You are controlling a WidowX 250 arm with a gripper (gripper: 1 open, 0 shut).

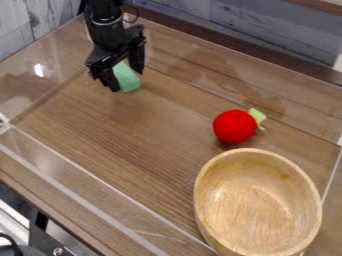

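Note:
My black gripper (115, 56) hangs over a small green object (127, 78) in the upper left of the camera view, covering its upper part. Whether the fingers touch it or hold it, and how far open they are, I cannot tell.
A red round object (233, 127) with a small green part lies at the right. A large tan bowl (254, 200) sits at the lower right. The middle and lower left of the wooden surface are clear.

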